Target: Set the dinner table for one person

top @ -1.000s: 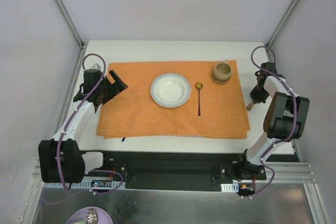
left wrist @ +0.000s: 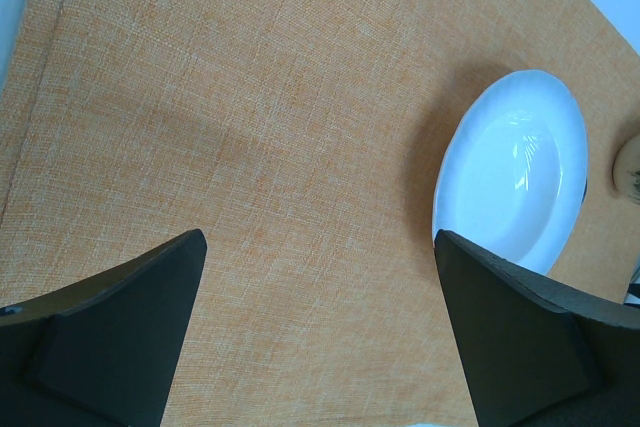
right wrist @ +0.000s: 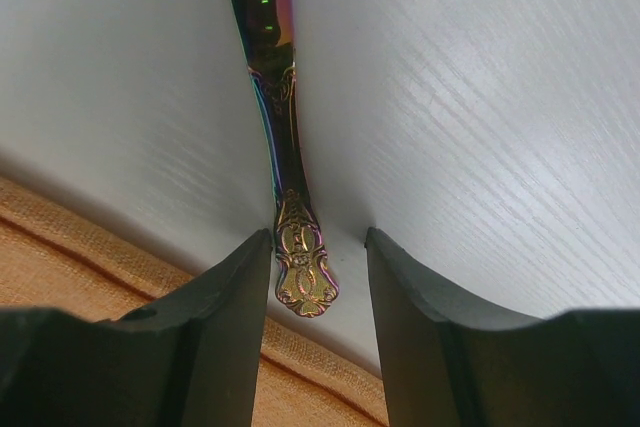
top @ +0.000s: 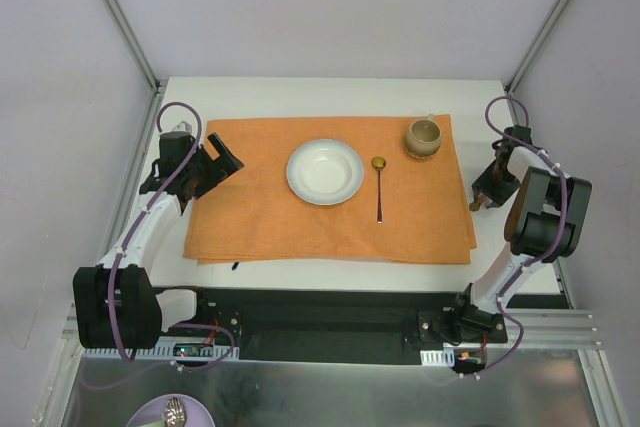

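An orange placemat [top: 270, 227] carries a white plate [top: 325, 172], a gold spoon [top: 379, 192] and a beige mug [top: 422, 137]. A dark iridescent utensil [right wrist: 295, 247] with an ornate handle end lies on the white table beside the mat's right edge. My right gripper is open low over that handle, whose end sits between its fingertips, near the left finger. My left gripper [top: 225, 153] stands open above the mat's left part, left of the plate [left wrist: 510, 167], with nothing between its fingers.
A purple bowl [top: 150, 417] with metal pieces sits at the bottom left, off the table. The white table [top: 330, 97] is clear along the back. The middle and left of the mat around the plate are mostly free.
My right gripper has moved slightly toward the front of the table, down over the utensil's handle. The left arm and the items on the mat have not moved.
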